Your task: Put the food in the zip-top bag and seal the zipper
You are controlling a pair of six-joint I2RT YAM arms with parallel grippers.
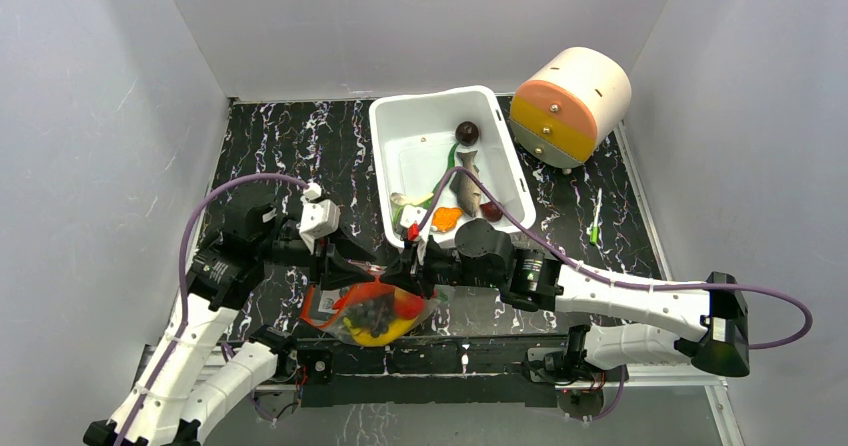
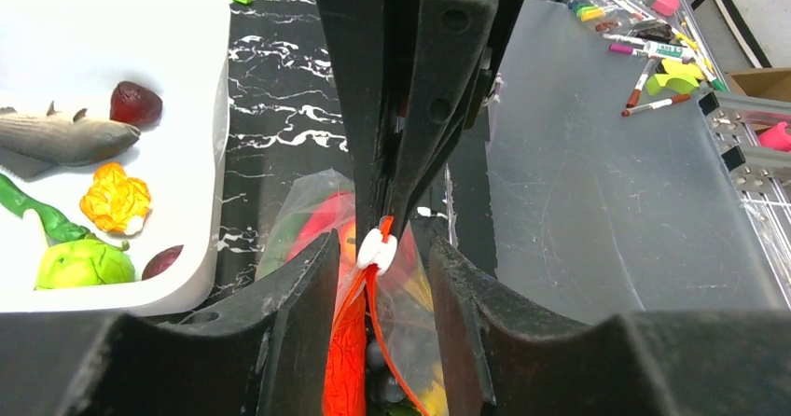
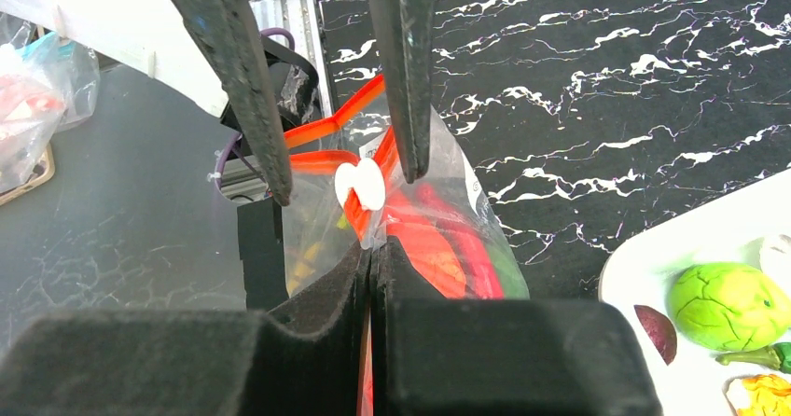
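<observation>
The clear zip top bag with an orange-red top strip hangs at the front of the counter, holding red, yellow and dark food. A white slider sits on its orange zipper strip. My right gripper is shut on the bag's top edge just beside that slider. Seen from the right wrist, my left gripper stands open, with its fingers on either side of the slider and visibly apart from it. Loose orange strip trails past the slider on the left gripper's side, so part of the mouth looks unsealed.
Behind the bag stands a white bin holding a fish, a green lettuce, an orange cauliflower and other food. A striped round box and a green-tipped pen lie to the right. The back left counter is clear.
</observation>
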